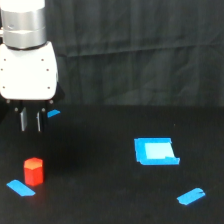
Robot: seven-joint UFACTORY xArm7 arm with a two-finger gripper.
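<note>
A red block [34, 172] stands on the black table towards the front left. Above and behind it in the picture hangs my gripper [32, 120], beneath the white hand. Its two dark fingers point down with a gap between them, and nothing shows in that gap. Dark table separates the fingertips from the block in the view. How high they are above the table is hard to judge.
Blue tape [20, 188] lies close by the block's front left. Right of centre, a white square [158, 151] is framed in blue tape. Another blue strip [191, 196] is at the front right. The middle of the table is bare.
</note>
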